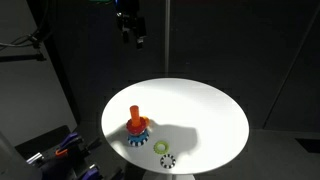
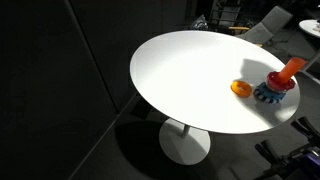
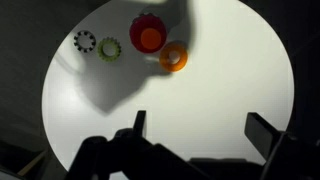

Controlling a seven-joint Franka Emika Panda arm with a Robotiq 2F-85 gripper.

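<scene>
On the white round table [image 1: 200, 110] stands a stack with a red piece [image 1: 132, 127], an upright orange post [image 1: 135, 113] and a blue-and-white toothed piece [image 1: 137, 140] at its foot. Beside it lies an orange ring [image 2: 241, 88], apart from the stack. A green ring [image 1: 161, 147] and a black-and-white ring [image 1: 168, 160] rest near the table edge. High above the table, clear of every piece, hangs my gripper. Its dark fingers [image 3: 262, 134] are spread wide in the wrist view, with only bare tabletop between them.
Most of the tabletop is clear. Dark equipment with blue parts [image 1: 75, 145] stands on the floor beside the table, near the stack. A pale chair-like object [image 2: 262, 27] is behind the table in the second exterior view.
</scene>
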